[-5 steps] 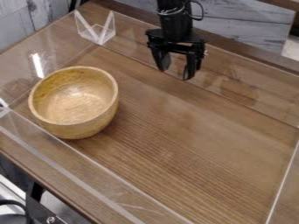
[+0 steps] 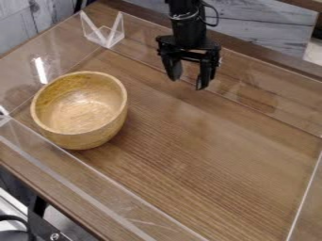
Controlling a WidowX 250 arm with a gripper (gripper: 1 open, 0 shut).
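My black gripper [image 2: 189, 62] hangs at the back middle of the wooden table [image 2: 201, 160], its arm coming from the top edge. It looks open, with its dark fingers pointing down toward bare wood; I see no object between them.
A yellow bowl [image 2: 78, 107] sits at the left. A small white wire-like or clear item [image 2: 104, 30] stands at the back left. A marble-patterned backdrop [image 2: 265, 33] runs along the back right. The middle and front right of the table are clear.
The gripper's pose has shifted slightly compared with about a second ago; the bowl and other items are unchanged.
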